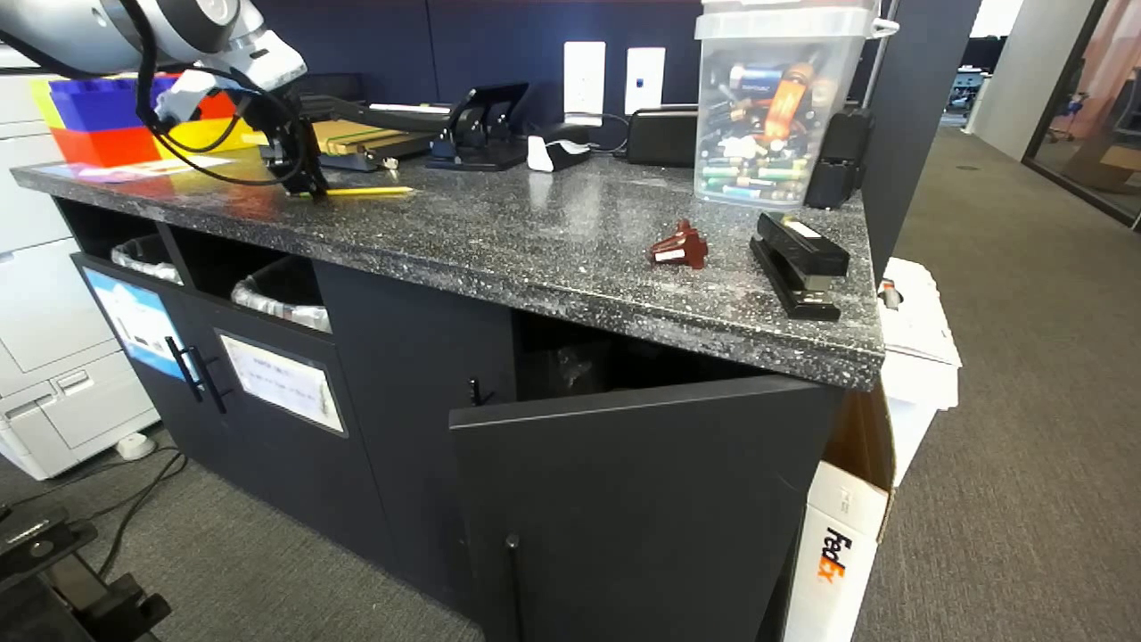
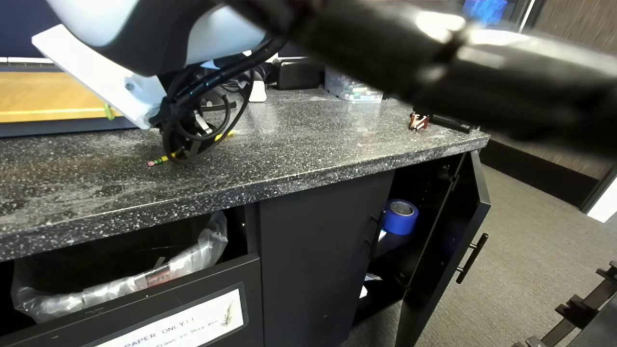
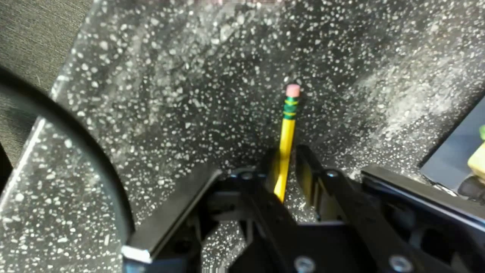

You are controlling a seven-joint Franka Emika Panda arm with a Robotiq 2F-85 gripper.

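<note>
A yellow pencil (image 3: 287, 132) with a green band and pink eraser lies on the speckled dark countertop (image 3: 204, 91). My gripper straddles it in the wrist view, one finger on each side. A gap shows between the pencil and the right finger; the left one is close beside the pencil, and contact cannot be told. In exterior view 1 the gripper (image 1: 302, 193) is down at the counter, with the pencil (image 1: 369, 192) sticking out to its right. Cables partly hide the fingers in exterior view 2, where the eraser end (image 2: 156, 162) pokes out.
Colored bins (image 1: 107, 118) stand behind the arm at the left. A staple remover (image 1: 681, 246), a stapler (image 1: 800, 266) and a clear tub (image 1: 778, 107) occupy the right end. One cabinet door (image 1: 652, 492) hangs open. The counter's middle is clear.
</note>
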